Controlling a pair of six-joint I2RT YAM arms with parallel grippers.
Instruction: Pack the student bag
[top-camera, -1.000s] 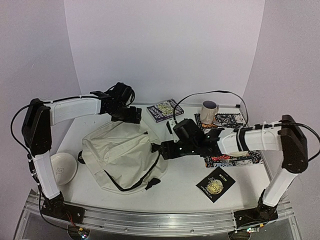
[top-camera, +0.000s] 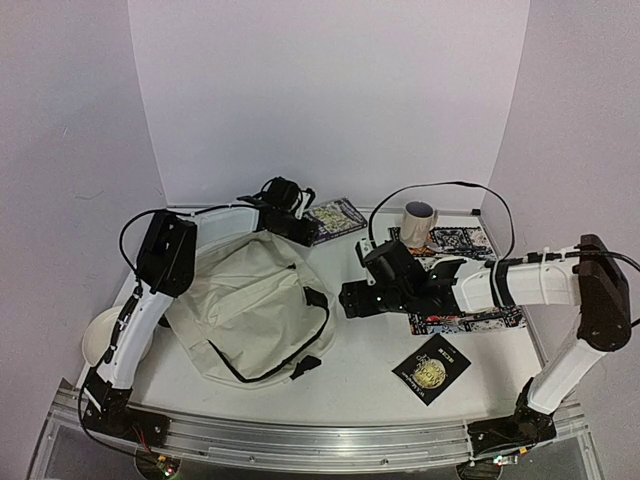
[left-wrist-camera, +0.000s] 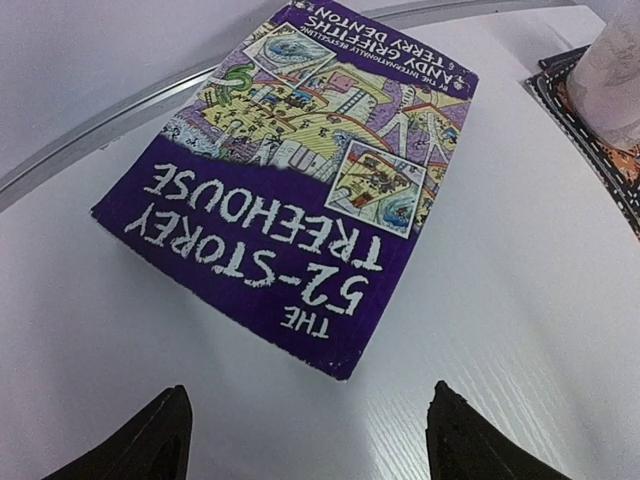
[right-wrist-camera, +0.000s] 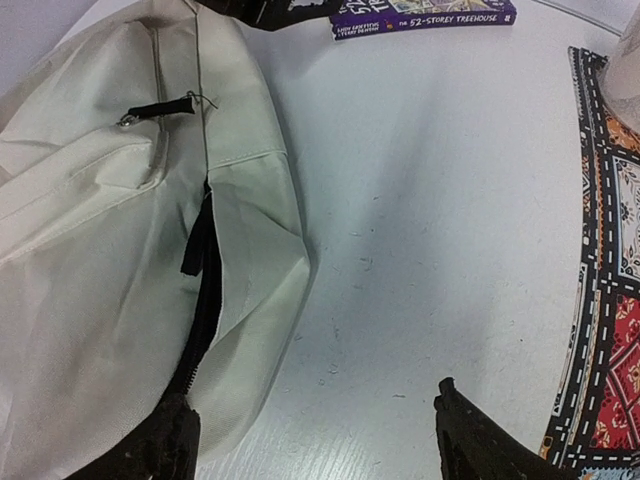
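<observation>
The pale canvas bag (top-camera: 250, 310) lies flat on the left half of the table; in the right wrist view its zip (right-wrist-camera: 205, 290) is partly parted along the near side. Behind it lies a purple book, The 52-Storey Treehouse (left-wrist-camera: 280, 180), flat near the back wall. My left gripper (top-camera: 308, 230) is at the book's near left corner, its fingers (left-wrist-camera: 150, 440) wide open with nothing between them. To the right of the bag, my right gripper (top-camera: 352, 298) hovers open and empty, one finger (right-wrist-camera: 165, 440) overlapping the bag's edge in its own view.
A black booklet (top-camera: 432, 369) lies at the front right. Behind the right arm is a patterned mat (top-camera: 470, 240) with a mug (top-camera: 417, 222) on it. A white plate (top-camera: 100, 335) sits at the far left, partly behind the left arm. Table between bag and mat is clear.
My left gripper has moved right from above the bag's back edge to the book. The right gripper has drawn slightly right, away from the bag's side strap.
</observation>
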